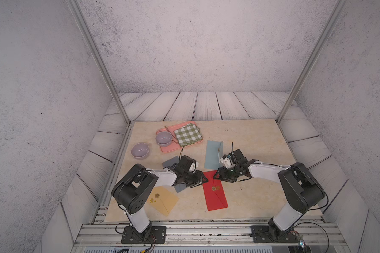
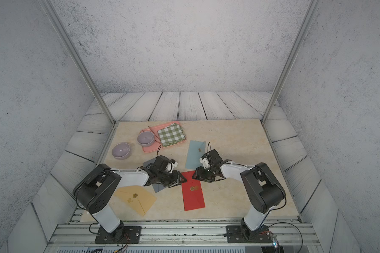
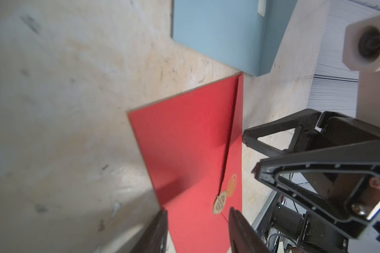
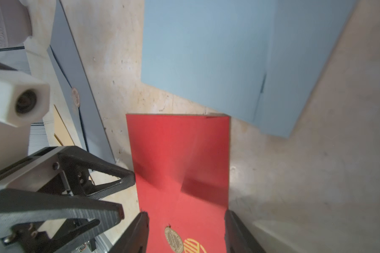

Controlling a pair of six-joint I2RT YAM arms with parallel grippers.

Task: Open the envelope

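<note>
A red envelope (image 1: 215,200) lies flat near the front middle of the table, shut, with its flap line along its length. Two round gold fasteners (image 3: 219,202) sit near the flap line, and a thin string or edge line runs from them. In the top left view, my left gripper (image 1: 204,178) hovers at the envelope's left edge and my right gripper (image 1: 217,175) at its right edge, both close to the far end. In their wrist views, the left gripper and the right gripper each stand open with a gap, and nothing shows gripped between their fingers.
A light blue envelope (image 1: 212,154) lies just beyond the red one, a grey envelope (image 1: 170,162) partly under my left arm, and a yellow envelope (image 1: 166,202) at the front left. A pink tray (image 1: 173,148) with a bowl and checked cloth stands behind; another bowl (image 1: 140,150) is left.
</note>
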